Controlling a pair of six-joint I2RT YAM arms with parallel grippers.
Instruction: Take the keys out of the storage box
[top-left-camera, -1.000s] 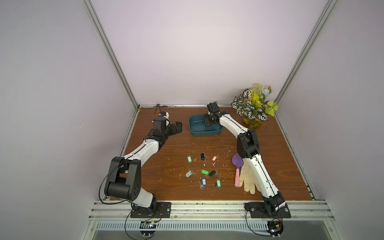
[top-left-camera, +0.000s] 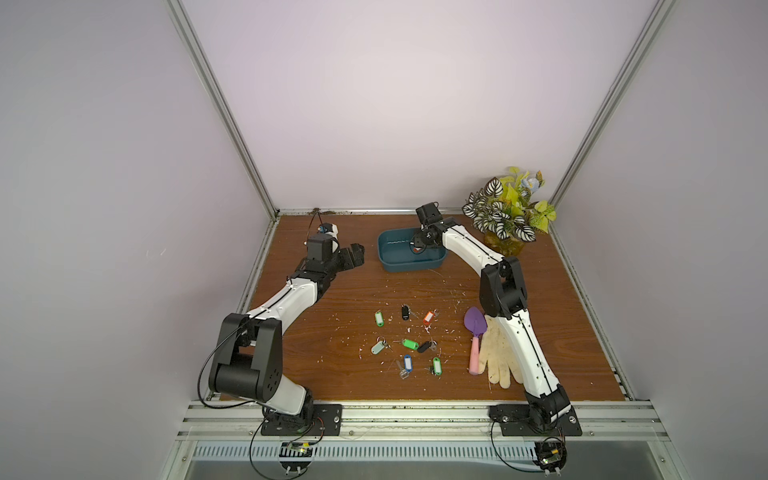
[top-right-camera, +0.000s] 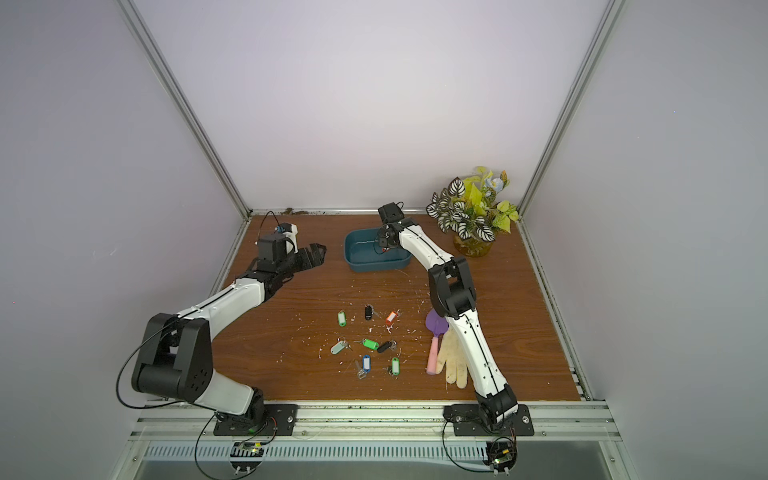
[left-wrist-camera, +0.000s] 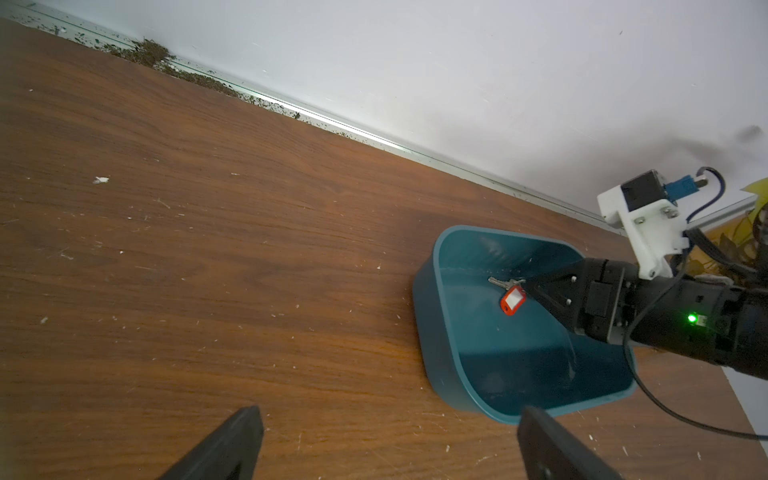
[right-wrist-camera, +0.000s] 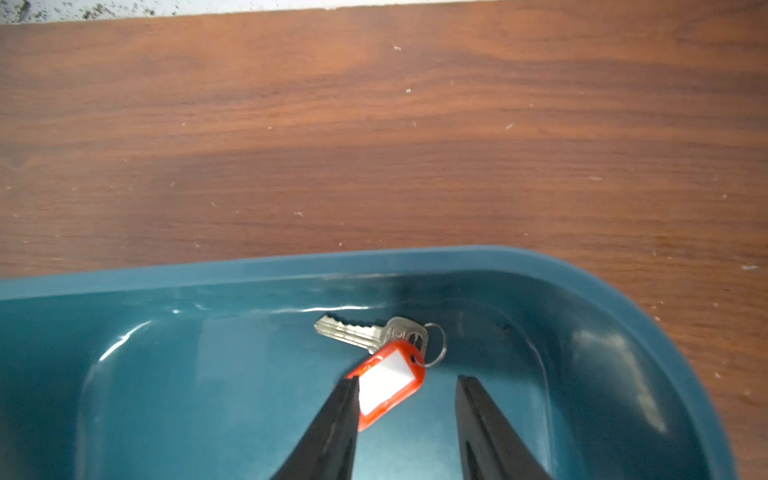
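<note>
One key with a red-framed tag (right-wrist-camera: 390, 379) lies in the teal storage box, on its floor near the back wall in the right wrist view. Its silver key (right-wrist-camera: 348, 331) and ring show behind the tag. My right gripper reaches into the box above it, part open. The left fingertip overlaps the tag's edge in view; no grip on it shows. Away to the left of the box, my left gripper is wide open over bare table, with nothing between its fingers.
Several tagged keys, such as a green one (top-left-camera: 410, 344) and a red one (top-left-camera: 429, 317), lie scattered in front of the box. A purple trowel (top-left-camera: 475, 321) and gloves (top-left-camera: 497, 360) lie right. A potted plant (top-left-camera: 512, 204) stands back right.
My right arm has shifted slightly to the right, its gripper staying over the box. The left arm and the keys on the table have not moved.
</note>
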